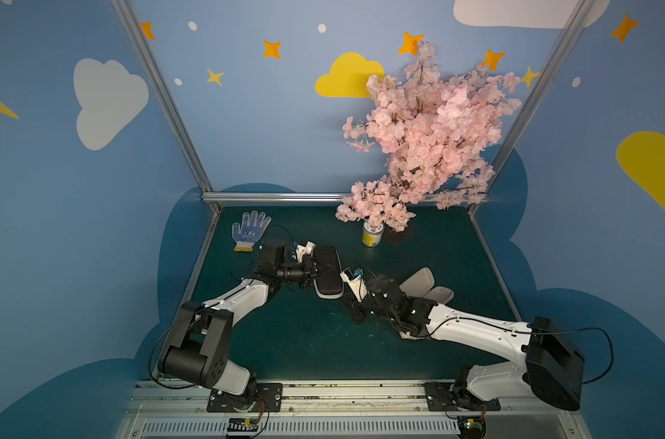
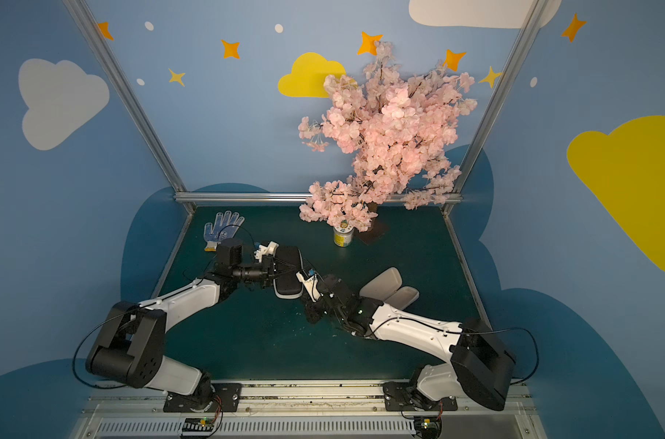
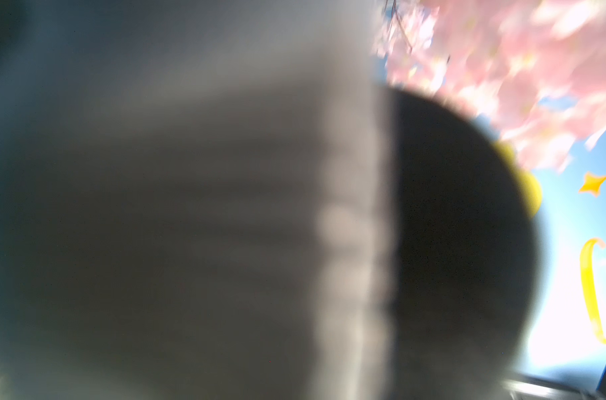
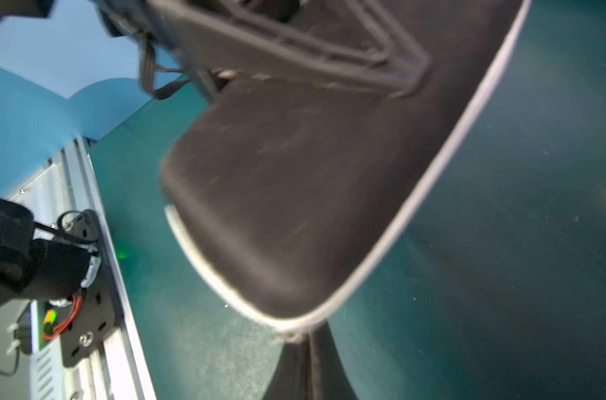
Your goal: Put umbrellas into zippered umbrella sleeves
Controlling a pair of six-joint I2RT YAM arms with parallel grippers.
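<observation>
My left gripper is shut on a black case with a pale zipper edge, held upright near the table's middle; it also shows in the right wrist view. In the left wrist view a blurred dark surface fills most of the frame. My right gripper is shut, its fingertips at the case's zippered lower corner, with nothing clearly between them. Two pale grey elongated pieces lie on the right of the table, partly behind my right arm.
A tin with pink blossom branches stands at the back, and a blue glove lies at the back left. The near left of the green table is clear.
</observation>
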